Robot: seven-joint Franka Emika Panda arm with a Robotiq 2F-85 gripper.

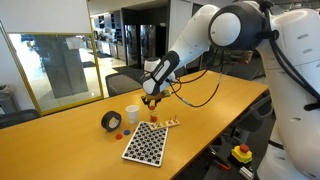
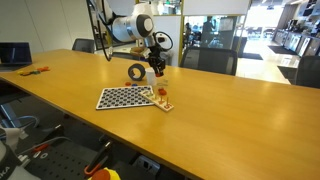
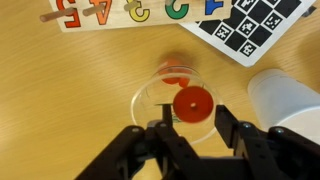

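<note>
A clear cup [image 3: 150, 106] stands under my gripper in the wrist view, its round rim partly covered by the fingers. Between the fingertips shows a round red piece [image 3: 193, 104], with a slim gap seemingly on either side. My fingers are apart; whether the piece still touches a finger cannot be told. More red [image 3: 177, 69] shows at the far side of the cup. From outside, my gripper [image 1: 151, 101] hangs over the red spot [image 1: 153, 119] by the wooden number board [image 1: 165, 124]. The clear cup is too faint to make out well there.
Close beside is a white cup [image 1: 132, 114]. A black round object [image 1: 111, 121] lies farther left, and a black-and-white patterned board [image 1: 147, 146] lies in front. One small red piece and one blue piece [image 1: 126, 132] are on the table left of the board. Much of the table's left side is clear.
</note>
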